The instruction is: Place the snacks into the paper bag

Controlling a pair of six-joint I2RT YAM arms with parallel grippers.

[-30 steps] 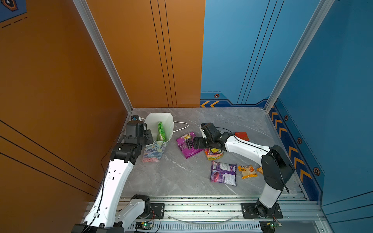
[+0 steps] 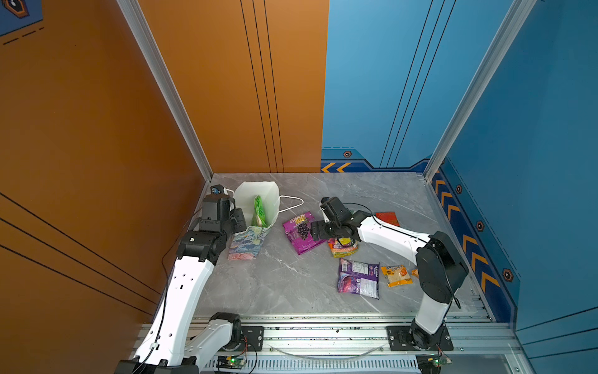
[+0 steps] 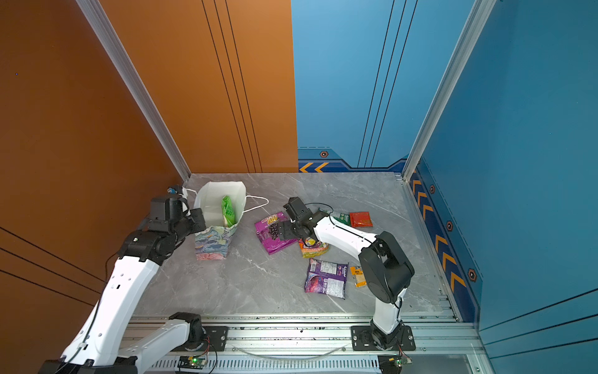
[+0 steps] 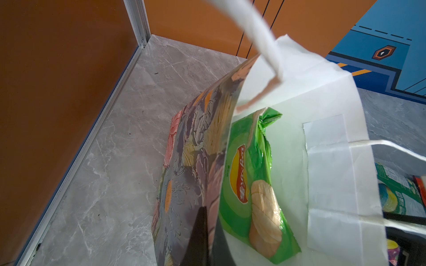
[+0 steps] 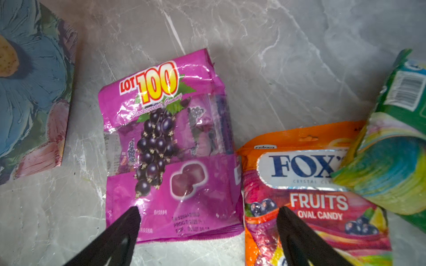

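Note:
The paper bag stands open at the back left, floral outside and white inside. A green chip packet is in it. My left gripper is shut on the bag's left rim, the thin wall running between its fingers. Over the purple LOT 100 pack, which lies flat right of the bag, my right gripper hangs open. Its fingers stand apart above the pack's lower part, empty. A FOX'S candy pack lies against the purple pack's right side, with a green packet partly over it.
Nearer the front lie a dark purple bag and an orange packet. A red packet is at the back right, partly behind the right arm. Bare table lies at the front middle. The bag's white handle reaches rightward.
The bag, snacks and left arm look unchanged.

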